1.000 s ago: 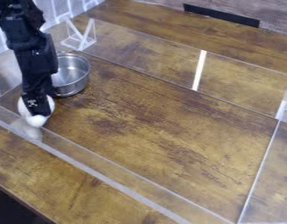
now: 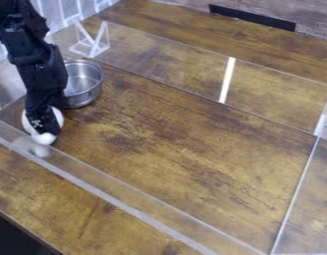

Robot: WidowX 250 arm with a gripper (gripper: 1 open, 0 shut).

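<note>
My black gripper (image 2: pixel 41 122) reaches down at the left edge of the view, low over a small white object (image 2: pixel 45 135) by the clear front wall. Its fingertips overlap the white thing, and I cannot tell whether they are open or shut on it. A steel bowl (image 2: pixel 81 88) stands just behind and to the right of the gripper.
Clear plastic walls (image 2: pixel 153 207) enclose the wooden work surface (image 2: pixel 193 139), whose middle is bare. A white strip (image 2: pixel 227 80) stands on the far wall. A dark slot (image 2: pixel 253 20) lies at the back.
The gripper has shifted very slightly around the white object; the bowl stays in place.
</note>
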